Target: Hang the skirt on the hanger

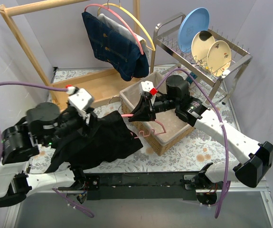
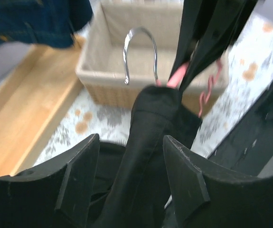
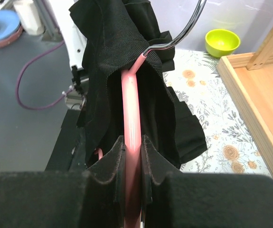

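Observation:
My right gripper is shut on a pink hanger (image 3: pixel 132 109), whose metal hook rises beyond it in the right wrist view. The black skirt (image 1: pixel 103 142) is draped over the hanger's far end and hangs down in folds onto the patterned surface. My left gripper stands open just left of the hanger in the top view. In the left wrist view a fold of the skirt (image 2: pixel 150 123) lies beyond and between its fingertips, below the hanger end.
A wooden rack (image 1: pixel 24 38) holds jeans (image 1: pixel 108 45) on hangers at the back. A lined basket (image 1: pixel 169 130) sits beneath my right gripper. A metal dish rack (image 1: pixel 236 64) with plates stands back right. A green bowl (image 3: pixel 221 42) shows in the right wrist view.

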